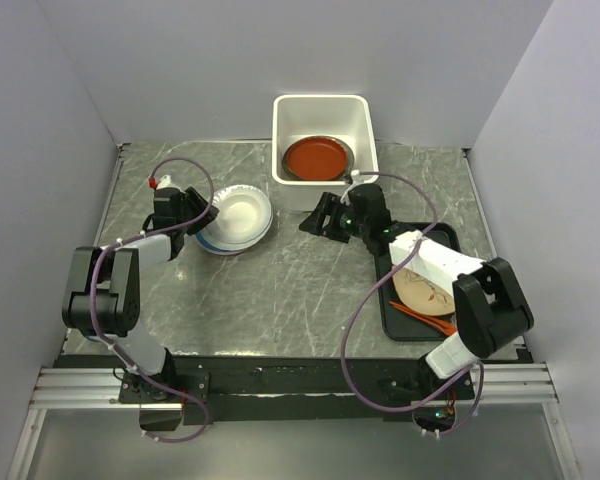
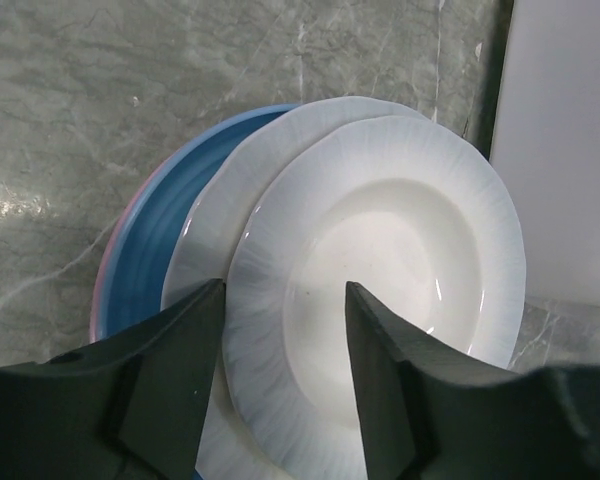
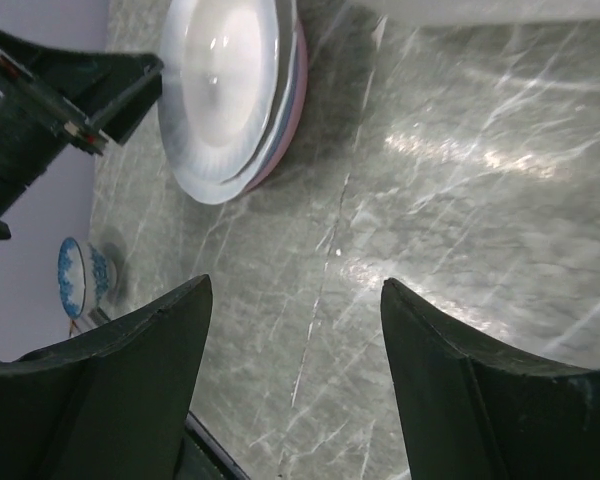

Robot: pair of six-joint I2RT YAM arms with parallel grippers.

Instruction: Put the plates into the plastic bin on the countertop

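A stack of plates lies on the counter left of the white plastic bin (image 1: 294, 196). On top is a white plate (image 2: 365, 160), above a second white plate (image 2: 205, 235) and a blue plate (image 2: 145, 270). The top plate sits off-centre, shifted towards the bin. My left gripper stands open at the stack's left side. One finger (image 2: 195, 350) is at the top plate's rim, the other over its middle; contact is hard to tell. My right gripper (image 1: 314, 213) is open and empty in front of the bin. Inside the bin lies a red-brown plate (image 1: 316, 158).
At the right, a black rack (image 1: 395, 325) holds a beige plate (image 1: 420, 292) and orange utensils (image 1: 425, 318), partly under my right arm. A patterned cup (image 3: 80, 277) stands at the left. The counter's front middle (image 1: 280, 310) is clear.
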